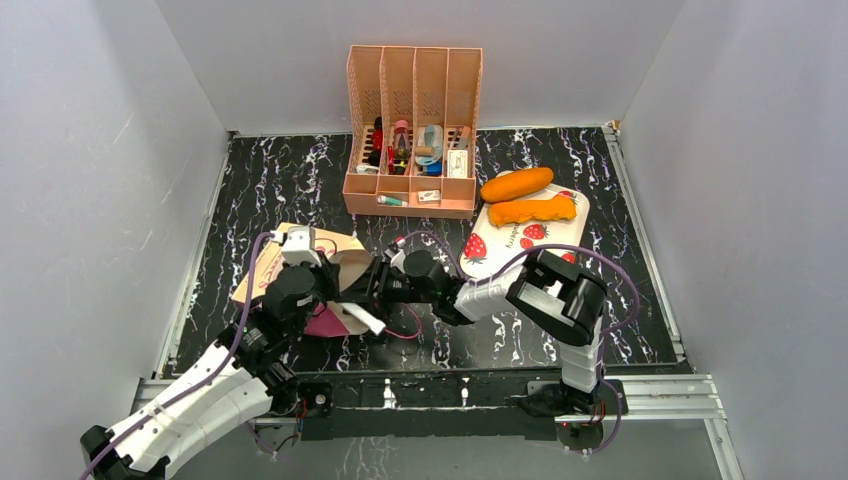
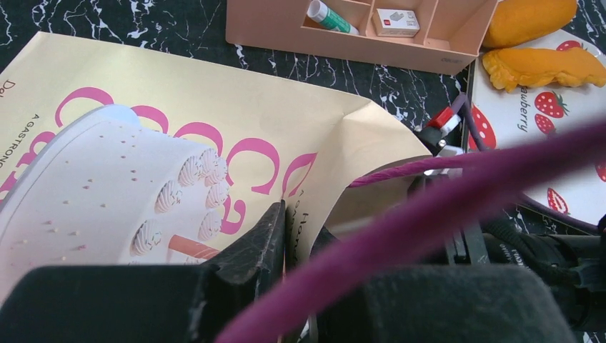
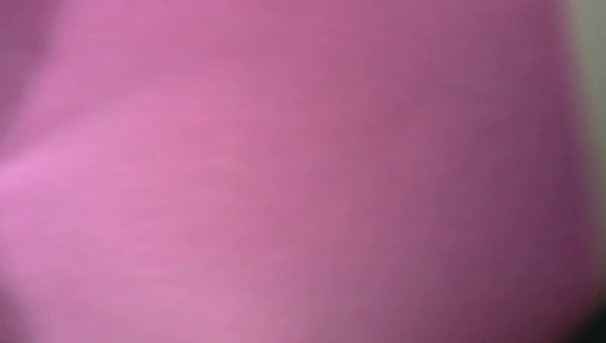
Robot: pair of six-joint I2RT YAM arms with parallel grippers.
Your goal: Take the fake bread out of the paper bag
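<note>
The cream paper bag (image 2: 93, 68) with pink print lies at the front left. My left gripper is at its mouth, the bag's folded edge between its fingers; whether it is clamped is unclear. My right gripper (image 1: 355, 285) reaches into the mouth from the right, fingers hidden; the right wrist view shows only blurred pink (image 3: 300, 171). A white object (image 1: 362, 315) sticks out below it. Two orange bread pieces, a smooth loaf (image 1: 515, 183) and a ragged one (image 1: 530, 210), lie on the strawberry tray. Any bread inside the bag is hidden.
A peach organizer (image 1: 410, 210) with small items stands at the back centre. The strawberry tray (image 1: 485, 250) lies at the right, under the right arm's cable. Dark marble table is free at the back left and far right.
</note>
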